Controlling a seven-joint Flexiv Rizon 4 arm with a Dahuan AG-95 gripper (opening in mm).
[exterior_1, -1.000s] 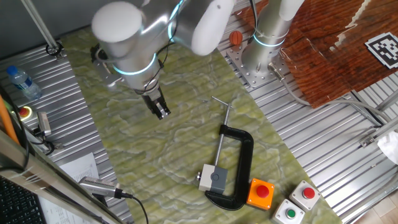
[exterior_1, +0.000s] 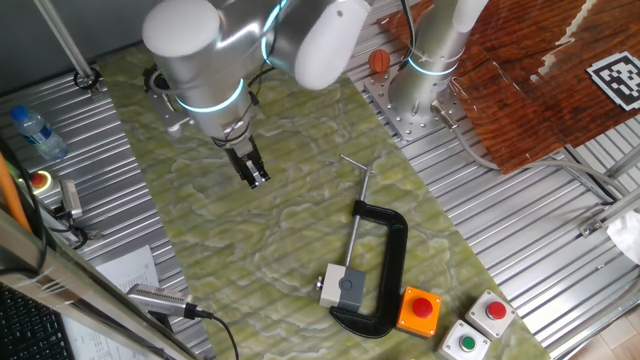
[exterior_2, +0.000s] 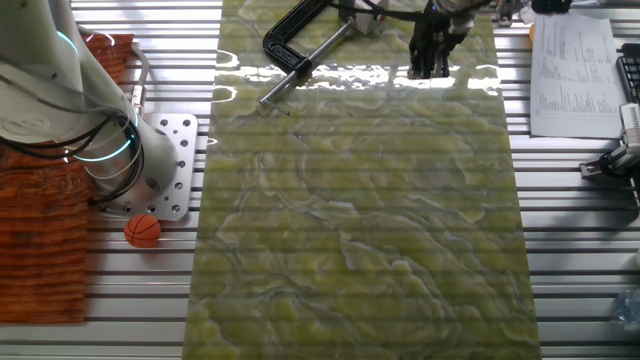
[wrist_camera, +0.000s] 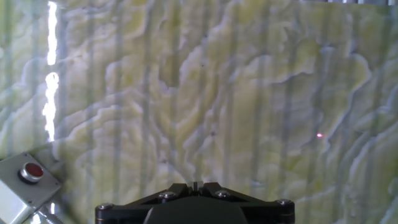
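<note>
My gripper (exterior_1: 260, 182) hangs over the green marbled mat (exterior_1: 200, 230), left of the black C-clamp (exterior_1: 393, 265). In the wrist view my gripper is shut, its fingertips together and nothing showing between them. Part of the dark gripper (exterior_2: 430, 65) also appears at the top of exterior view 2. The clamp lies flat on the mat, with a grey and white box (exterior_1: 343, 286) by its lower finger end. A pale box with a red button (wrist_camera: 31, 172) shows at the lower left of the wrist view.
Below the clamp are an orange box with a red button (exterior_1: 419, 311), a white box with a red button (exterior_1: 492, 312) and one with a green button (exterior_1: 466, 343). My own arm's base (exterior_1: 412, 95) stands at the mat's right edge, near a small basketball (exterior_1: 379, 61). Much mat is bare.
The arm has shifted slightly, its upper housing toward the left in exterior view 1, while the gripper has stayed almost in place. The clamp and button boxes have not moved.
</note>
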